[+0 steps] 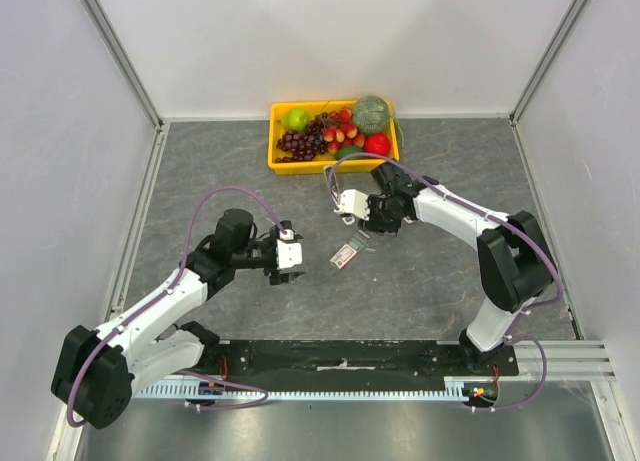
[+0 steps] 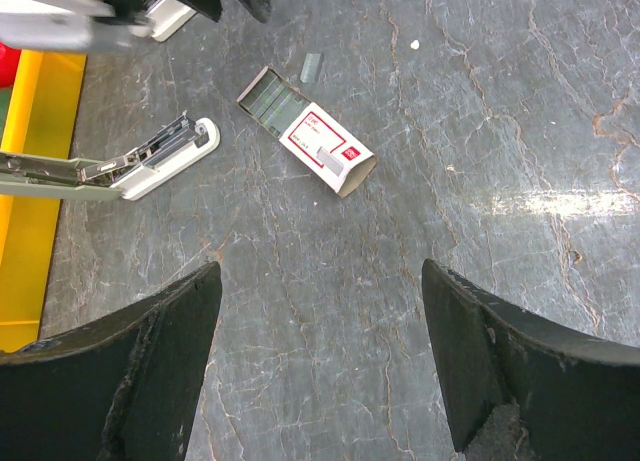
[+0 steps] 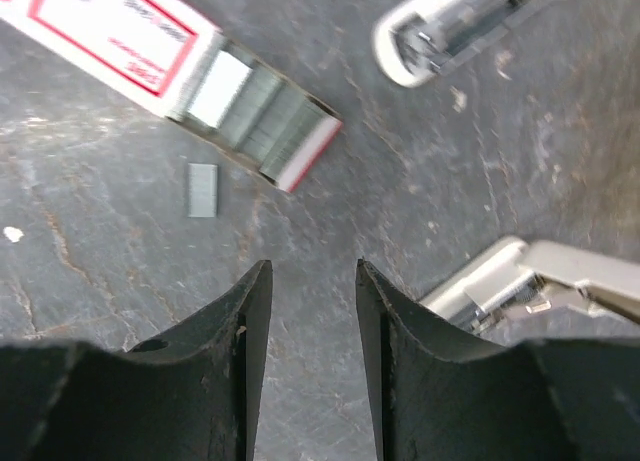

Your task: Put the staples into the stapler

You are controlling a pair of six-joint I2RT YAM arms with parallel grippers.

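An open white stapler [image 2: 165,161] lies beside the yellow basket in the left wrist view, its long tray exposed; part of it [image 3: 430,36] is at the upper right of the right wrist view. A white and red staple box [image 2: 318,141] lies with its staple rows [image 3: 255,111] uncovered at one end. One loose grey staple strip [image 3: 202,190] rests on the table near that end. My right gripper is open above the table, empty, with the strip ahead of it to the left. My left gripper is open and empty, back from the box.
A second stapler [image 3: 500,281] lies at the lower right of the right wrist view, partly hidden by my right fingers. The yellow basket [image 1: 283,168] with fruit stands at the back. Clear table lies in front of the box and to both sides.
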